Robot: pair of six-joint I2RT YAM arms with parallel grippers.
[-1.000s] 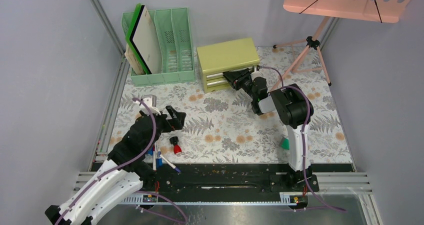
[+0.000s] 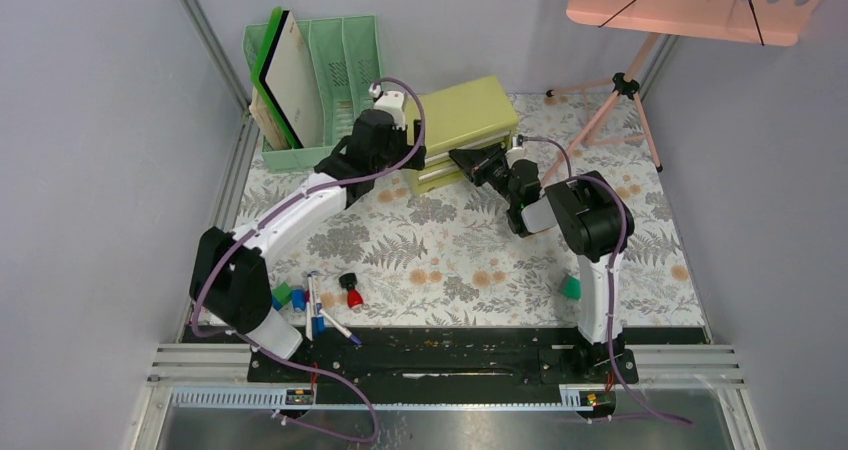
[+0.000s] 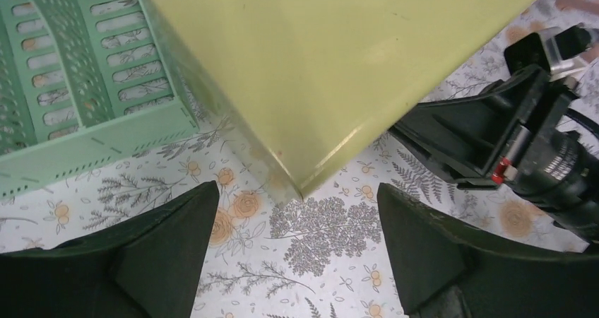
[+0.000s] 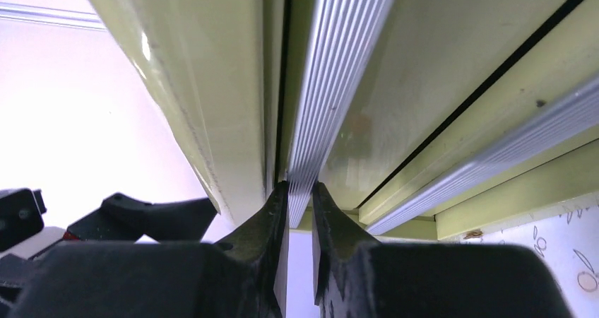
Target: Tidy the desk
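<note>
A yellow-green drawer cabinet point(image 2: 465, 108) with silver drawer handles stands at the back of the desk. At its left side is my left gripper, fingers wide apart, with a cabinet corner showing beyond the gap. My right gripper is at the cabinet's front. Its fingers are a narrow gap apart, and the upper silver handle point(image 4: 332, 99) runs down to that gap; whether they touch it I cannot tell. The lower handle point(image 4: 494, 155) is clear of the fingers. Both drawers look closed.
A green rack point(image 2: 340, 157) holding a green-framed board point(image 2: 300, 90) stands at back left. Pens point(image 2: 341, 326), blocks point(image 2: 282, 293) and a red-black object point(image 2: 352, 292) lie at front left. A green block point(image 2: 571, 288) and pink tripod point(image 2: 600, 117) are at right. The desk's middle is clear.
My left arm has swung from the front left up to the cabinet's left side. The cabinet now sits slightly turned, and my right gripper has shifted a little with its front.
</note>
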